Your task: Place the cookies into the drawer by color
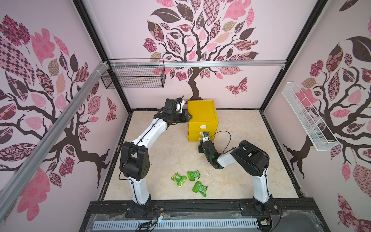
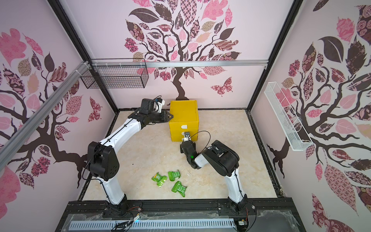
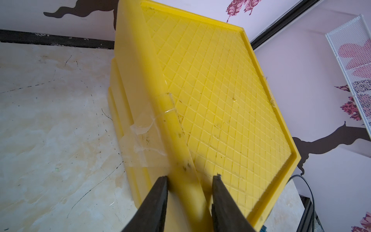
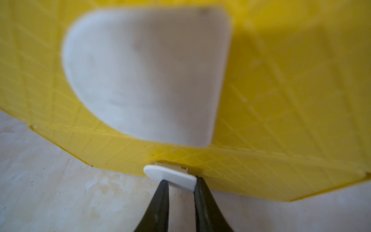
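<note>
A yellow drawer box (image 1: 201, 110) stands at the back middle, white handles on its front. My left gripper is shut on the box's upper left edge. My right gripper is at the lower white handle (image 4: 170, 172), its fingers part open, their tips just under and at the handle's edge; whether they grip it cannot be told. The upper handle (image 4: 146, 73) is just above it. Three green cookie packets, lie on the front middle of the table.
A black wire basket (image 1: 133, 75) hangs on the back left wall, a white one (image 1: 309, 116) on the right wall. The table (image 1: 247, 127) is clear at right and around the packets.
</note>
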